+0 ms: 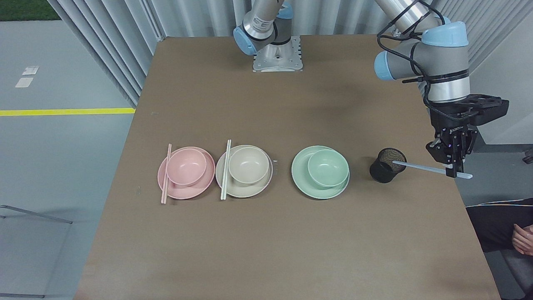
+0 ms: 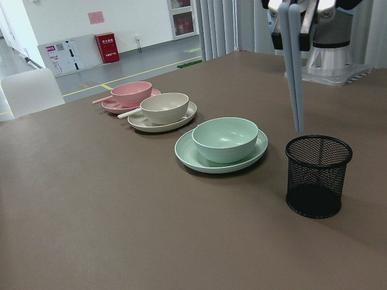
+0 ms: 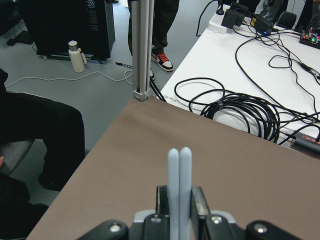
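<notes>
My gripper (image 1: 453, 170) is shut on a pair of pale blue chopsticks (image 2: 295, 84), held at the table's right side; in the left view they hang above a black mesh cup (image 2: 316, 199). A green bowl (image 1: 327, 167) sits on a green plate (image 1: 305, 185). To its left are a cream bowl (image 1: 248, 162) on its plate (image 1: 250, 190), with cream chopsticks (image 1: 225, 175) on the rim, and a pink bowl (image 1: 187, 162) on its plate (image 1: 190, 192), with pink chopsticks (image 1: 165, 180) on the rim.
My own arm's base (image 1: 277, 60) stands at the back. The table's front half (image 1: 285, 250) is clear. A seated person (image 1: 494, 225) is beside the right edge, and a cable coil (image 3: 240, 107) lies on a white table.
</notes>
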